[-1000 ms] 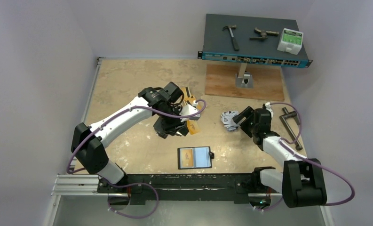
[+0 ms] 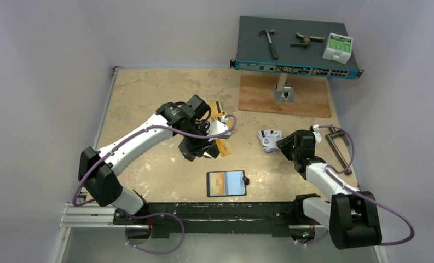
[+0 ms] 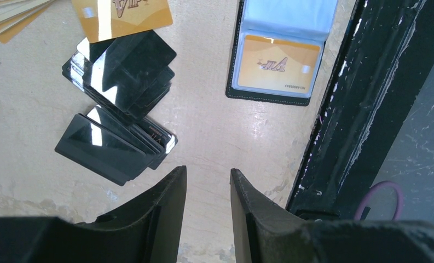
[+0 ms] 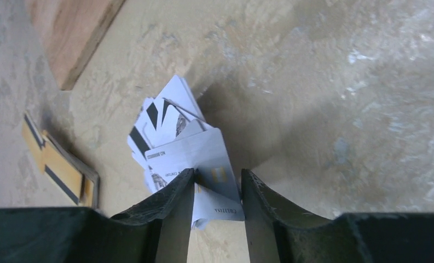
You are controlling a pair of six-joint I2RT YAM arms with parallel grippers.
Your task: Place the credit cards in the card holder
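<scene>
The card holder (image 2: 227, 183), a black-edged case with two clear pockets, lies open near the table's front edge. An orange card (image 3: 280, 64) is in one pocket; the other pocket (image 3: 290, 17) looks empty. My left gripper is part open above bare table, beside the black cards (image 3: 102, 145); nothing is between its fingers. At the fanned white cards (image 4: 173, 123), my right gripper stands part open. A top white card (image 4: 223, 164) tilts between its fingers, its right edge at the right finger (image 4: 253, 203). Whether both fingers touch it, I cannot tell.
Orange cards (image 3: 124, 19) lie by the black ones, partly under my left arm in the top view. A wooden board (image 2: 250, 93) carries a stand with a raised box (image 2: 291, 46) above it. A dark metal handle (image 2: 339, 150) lies at the right edge.
The top white card has shifted and now reaches toward my right fingertips. My right gripper's fingers have closed in somewhat, and its arm shifted slightly. The left arm moved only slightly.
</scene>
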